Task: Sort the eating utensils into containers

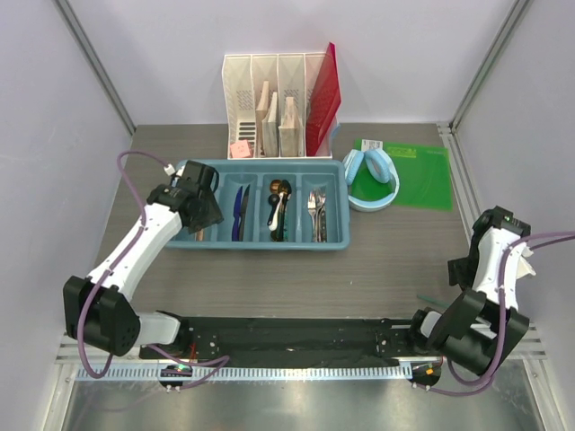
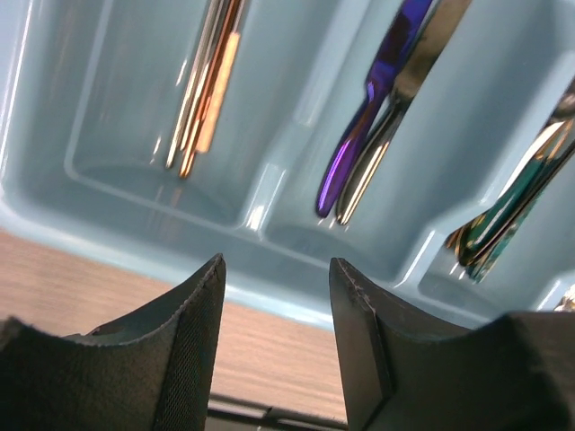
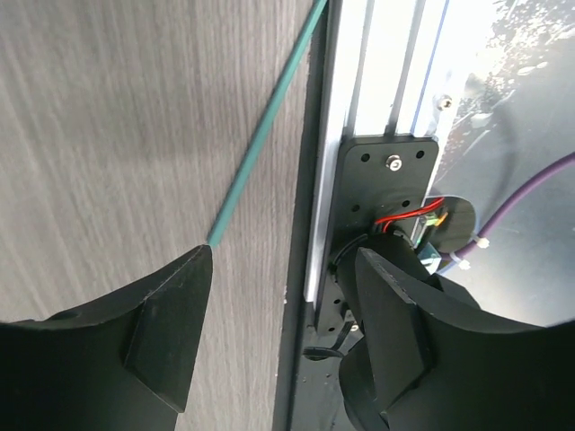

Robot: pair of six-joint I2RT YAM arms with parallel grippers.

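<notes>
A blue-grey tray [image 1: 269, 247] with several compartments lies mid-table. Chopsticks [image 2: 210, 94] are in its leftmost compartment, partly hidden by my left arm in the top view. Purple and silver knives [image 1: 238, 214] lie in the compartment beside them, spoons [image 1: 278, 211] in the middle one, forks [image 1: 317, 215] in the rightmost. My left gripper is over the tray's left end, fingers parted and empty. At the table's far right, my right gripper is open too. A thin green stick [image 3: 260, 130] lies on the wood in front of it.
Behind the tray stands a white rack [image 1: 238, 99] with a red folder [image 1: 325, 99]. Blue headphones [image 1: 381, 169] rest partly on a green sheet [image 1: 424, 180] at the right. The wood between tray and right arm is mostly clear.
</notes>
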